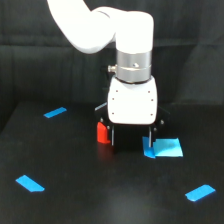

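My white gripper [132,138] hangs low over the dark table, its two dark fingers set wide apart at left and right. The space between them looks empty. A red block [103,133] is just left of the left finger, partly hidden behind the hand. By the right finger there is a blue block [149,148], partly covered by that finger. Whether the finger touches it cannot be made out.
A light blue square [169,147] lies right beside the blue block. Blue tape strips [30,184] mark the table at front left, front right and back left. The front middle and left are clear.
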